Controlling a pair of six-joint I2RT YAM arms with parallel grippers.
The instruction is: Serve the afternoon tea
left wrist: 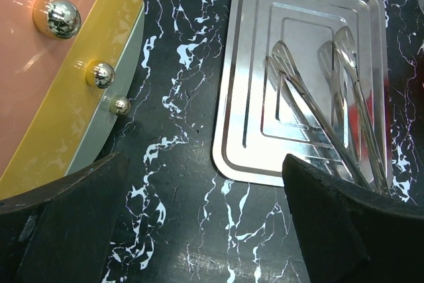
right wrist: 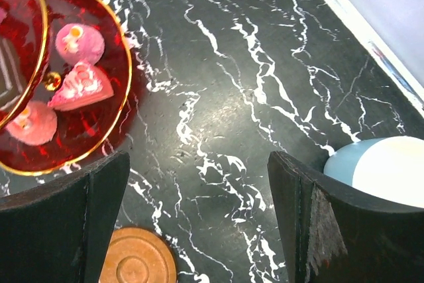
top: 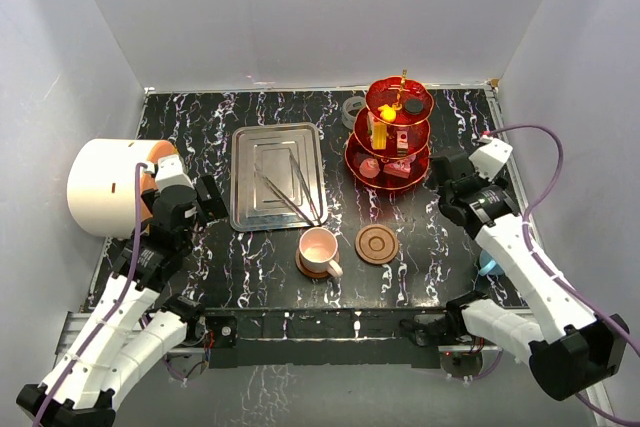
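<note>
A pink cup (top: 318, 251) rests on a brown coaster near the front middle of the table. To its right lies a bare wooden coaster (top: 377, 244). The red three-tier stand (top: 367, 169) at the back right carries small cakes, among them a pink wedge (right wrist: 82, 87). Tongs (left wrist: 322, 114) lie on the metal tray (left wrist: 228, 124). My left gripper is open and empty, between the oven-like cylinder and the tray. Over bare table right of the stand, my right gripper is open and empty too; a light blue cup (right wrist: 377, 167) shows beside its right finger.
The white cylinder (top: 105, 187) with an orange front and round knobs takes up the left edge. A clear ring (top: 351, 110) sits behind the stand. Bare table (right wrist: 232, 91) lies between stand and right edge.
</note>
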